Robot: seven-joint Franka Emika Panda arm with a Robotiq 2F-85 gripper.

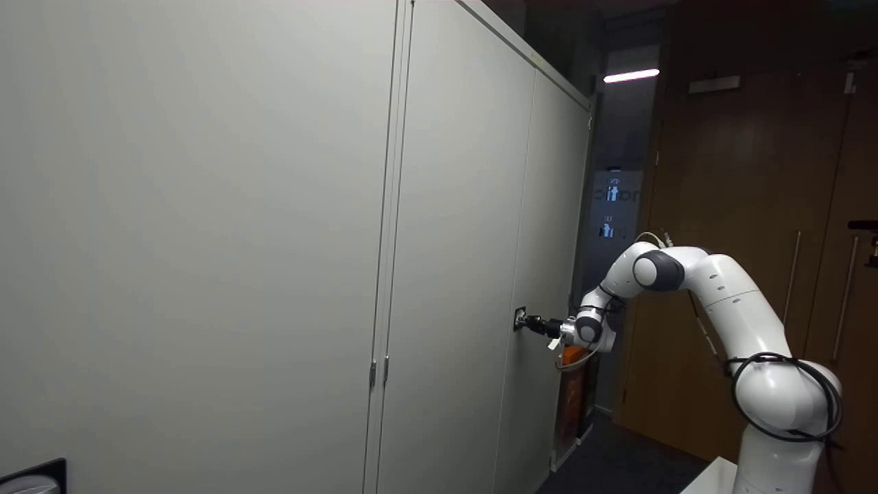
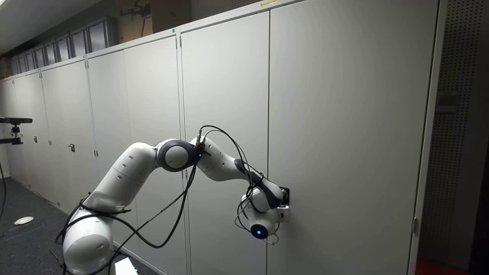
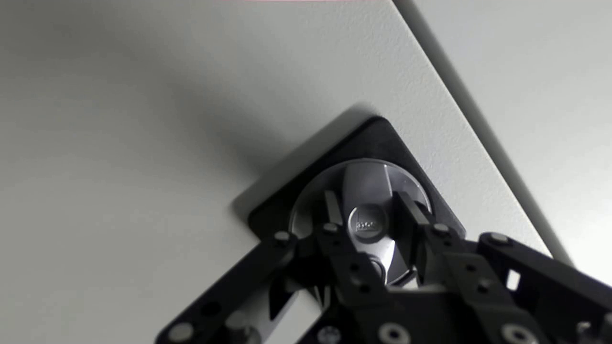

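A silver turn handle (image 3: 366,182) sits in a round recess on a square black plate (image 3: 376,137), fixed to a light grey cabinet door. In the wrist view my gripper is shut on this handle, one finger on each side of it. Exterior view 1 shows the gripper (image 1: 530,321) reaching the plate from the right. In exterior view 2 the arm's wrist hides the fingers and most of the handle; part of the black plate (image 2: 287,197) shows. The cabinet door (image 2: 348,114) stands closed, flush with its neighbour.
The seam (image 3: 487,132) between the doors runs just beside the plate. Tall grey cabinets (image 2: 151,91) continue along the wall. Loose cables (image 2: 160,245) hang from the arm. Brown wooden doors (image 1: 732,189) stand behind the arm, and a camera on a stand (image 2: 16,121) is at the far left.
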